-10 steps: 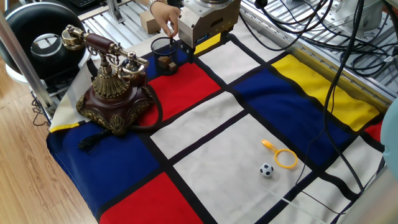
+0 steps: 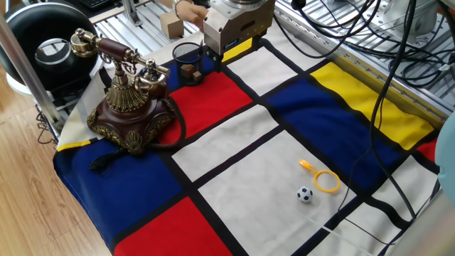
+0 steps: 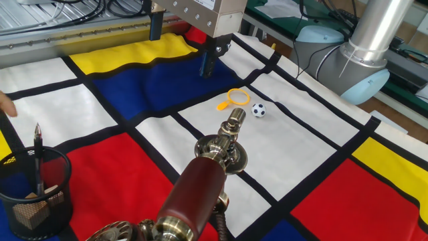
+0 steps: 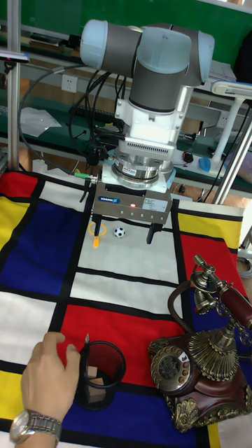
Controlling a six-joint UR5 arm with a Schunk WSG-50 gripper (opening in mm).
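My gripper [image 3: 180, 56] is open, its two fingers [image 3: 208, 59] wide apart with nothing between them. It hangs above the cloth on the robot's side. A black mesh pen cup [image 3: 33, 194] stands upright, holding a pen [image 3: 38, 150] and wooden blocks [image 3: 32, 213]. On the large white patch lie a small soccer ball [image 2: 305, 194] and a yellow ring with a handle [image 2: 326, 181], close together. An ornate brown telephone [image 4: 201, 358] stands beside the cup, its handset [image 3: 192, 201] across the cradle.
A person's hand [image 4: 50, 373] with a watch is beside the cup. The colour-block cloth [image 2: 234, 178] has some wrinkles and a broad clear middle. Loose black cables [image 2: 387, 92] hang at the robot's side. A wooden block [image 2: 171, 25] sits behind the cup.
The person's hand has drawn back from over the pen cup, where its fingers were at the rim. The arm, ball, yellow ring and telephone have not moved.
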